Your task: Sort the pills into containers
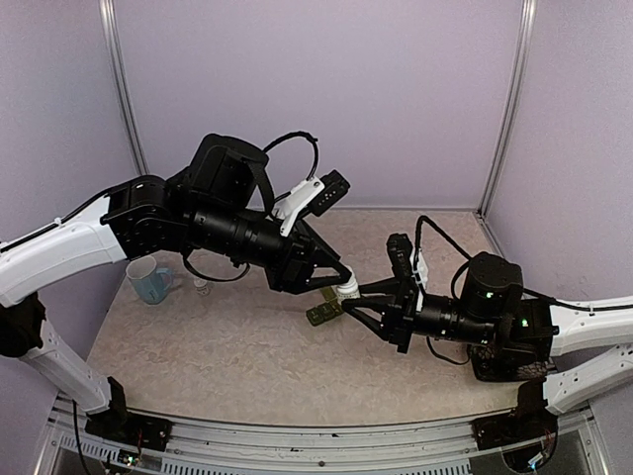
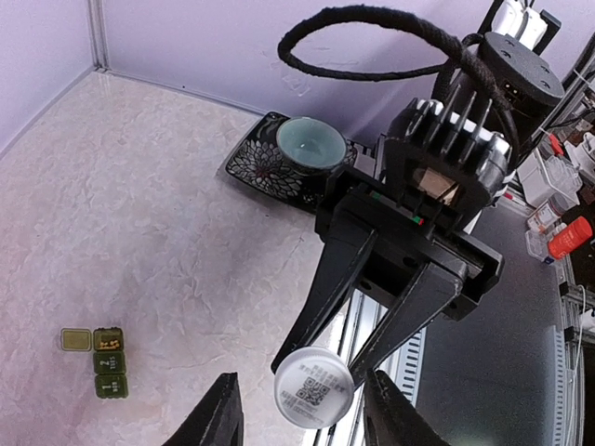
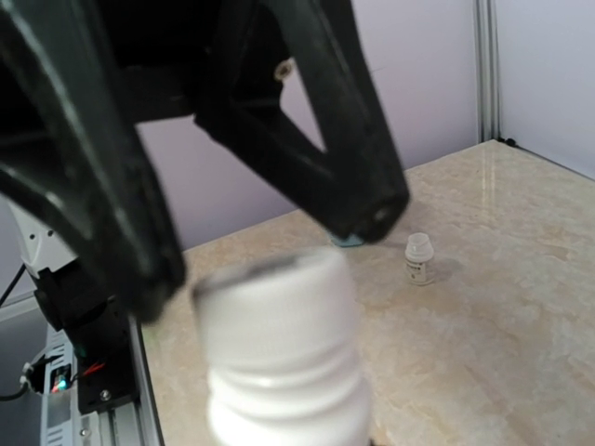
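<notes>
A white pill bottle [image 1: 347,288] is held upright by my right gripper, which is shut on it. My left gripper is part open right at the bottle's white cap, its fingers on either side in the left wrist view; whether they touch it is unclear. Green pill container compartments [image 1: 324,313] lie on the table behind the grippers. A second small white bottle stands on the table toward the left.
A blue mug [image 1: 148,282] stands at the left of the table [image 1: 218,366]. A black tray [image 2: 251,153] with a bowl [image 2: 310,141] sits at the right, partly behind the right arm. The front-left of the table is clear.
</notes>
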